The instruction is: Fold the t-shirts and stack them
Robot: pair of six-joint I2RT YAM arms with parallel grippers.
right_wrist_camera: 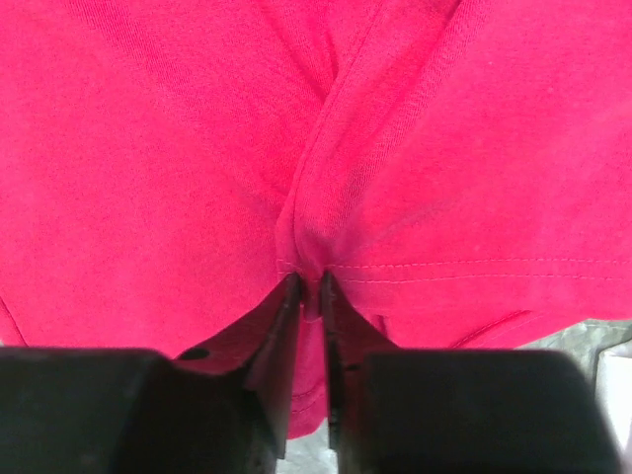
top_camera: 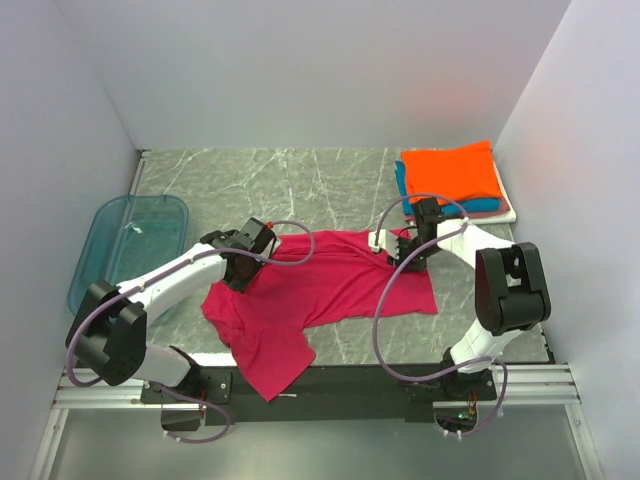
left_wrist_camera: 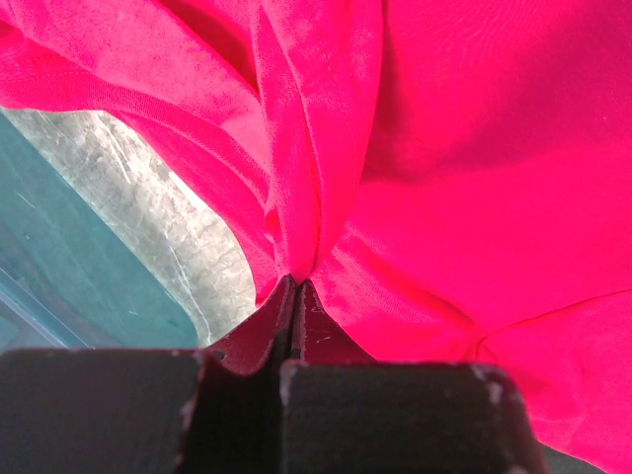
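A red t-shirt [top_camera: 320,285] lies spread on the table, one part hanging over the front edge. My left gripper is shut on a pinched fold of it near the left end. At the right end, my right gripper has its fingertips close together around a ridge of the red cloth beside a stitched hem; a narrow bit of fabric shows between them. Folded shirts, orange [top_camera: 452,175] over blue [top_camera: 484,206], form a stack at the back right.
An empty teal bin [top_camera: 88,250] stands at the left, close to the left arm. The stack rests on a white board [top_camera: 506,212]. Bare marble table [top_camera: 300,190] shows behind the red shirt. Walls close in on both sides.
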